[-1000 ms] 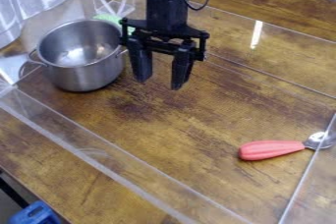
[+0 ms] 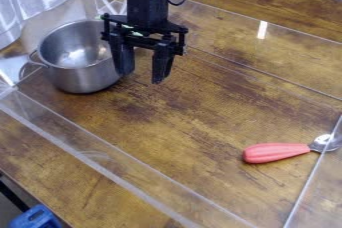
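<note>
My black gripper (image 2: 143,64) hangs at the upper middle of the view, its two fingers apart and pointing down, just to the right of a steel pot (image 2: 76,72) and overlapping its right side from this angle. Nothing shows between the fingers. A spoon or similar utensil with a red handle (image 2: 275,152) and a metal end lies at the lower right, well away from the gripper.
The wooden table (image 2: 174,147) is clear in the middle and front. Clear panels or strips edge the work area. A white crinkled surface stands at the upper left, and a blue object (image 2: 36,218) sits at the bottom left corner.
My gripper has shifted left toward the pot over the last second. The pot and the red-handled utensil look unmoved.
</note>
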